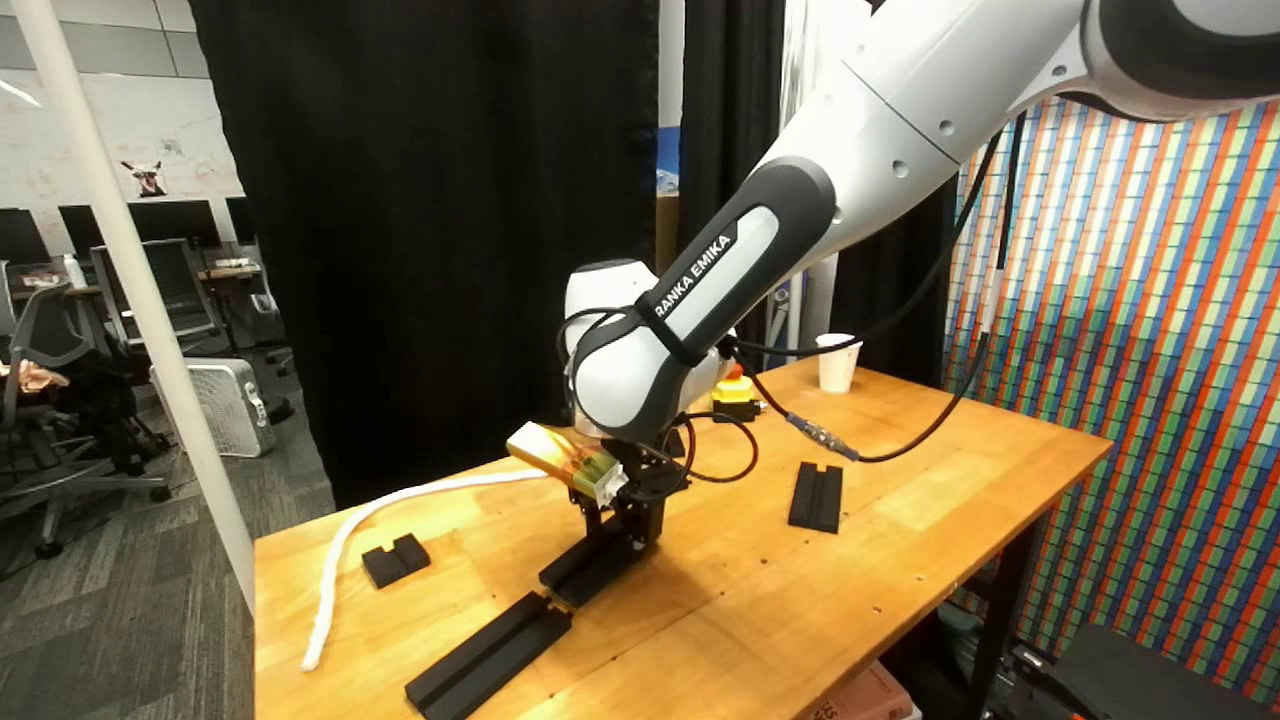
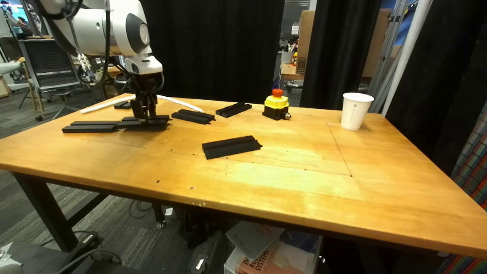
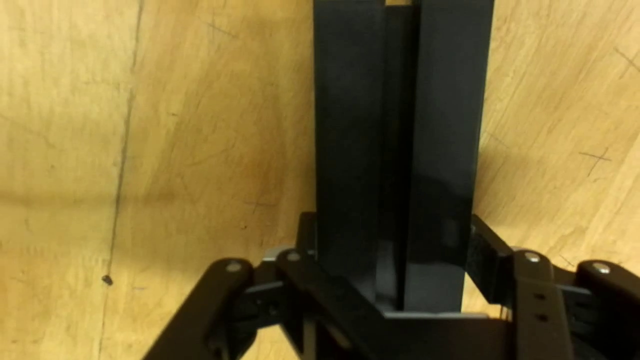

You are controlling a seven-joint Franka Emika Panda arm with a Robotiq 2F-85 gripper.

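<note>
My gripper is shut on a black grooved track piece [image 3: 351,120], one finger at each long side, near the piece's lower end in the wrist view. In exterior view 1 the held piece [image 1: 585,571] runs toward a second black track piece [image 1: 492,658]. Their facing ends are very close and look sideways out of line there. Whether they touch, or whether the held piece is off the table, I cannot tell. Exterior view 2 shows the gripper [image 2: 144,114] pointing down over the held piece, with the second piece [image 2: 89,127] to its left.
More black track pieces lie at the right [image 2: 231,146] and behind [image 2: 194,116]. A short notched block [image 1: 396,559] and a white tube [image 1: 336,564] lie at the left in exterior view 1. A red-and-yellow button [image 2: 276,105] and white cup [image 2: 356,111] stand farther off.
</note>
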